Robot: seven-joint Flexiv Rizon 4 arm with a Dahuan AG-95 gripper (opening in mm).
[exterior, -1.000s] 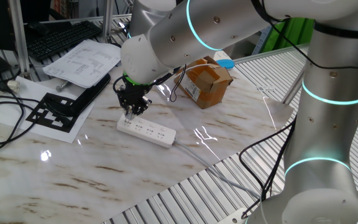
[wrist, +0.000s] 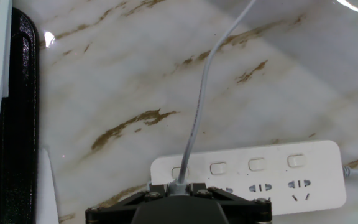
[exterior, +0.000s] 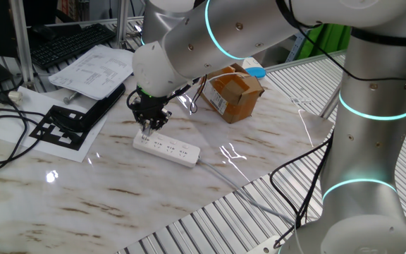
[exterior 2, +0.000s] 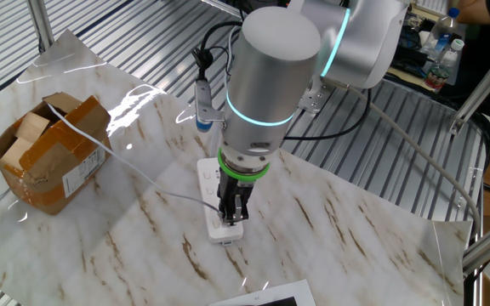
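Note:
A white power strip [exterior: 166, 150] lies flat on the marble-patterned table, with several switches and sockets along its top. My gripper is over the strip's end socket, shut on a pale plug [wrist: 178, 185] from which a thin grey cable [wrist: 202, 93] runs away across the table. In exterior view 2 the gripper [exterior 2: 230, 221] points down onto the near end of the strip [exterior 2: 210, 228]. The fingers and body hide that socket, so how far the plug sits in it cannot be told.
An open cardboard box [exterior 2: 51, 153] stands on the table, the cable reaching towards it. A printed marker sheet [exterior: 62, 130], a black device [exterior: 108, 113] and papers [exterior: 91, 70] lie on the other side. The strip's own cord [exterior: 242, 190] trails off the table edge.
Over the last second the arm has shifted slightly and the wrist has tilted a little. The gripper stays at the same end of the strip, and the strip has not visibly moved.

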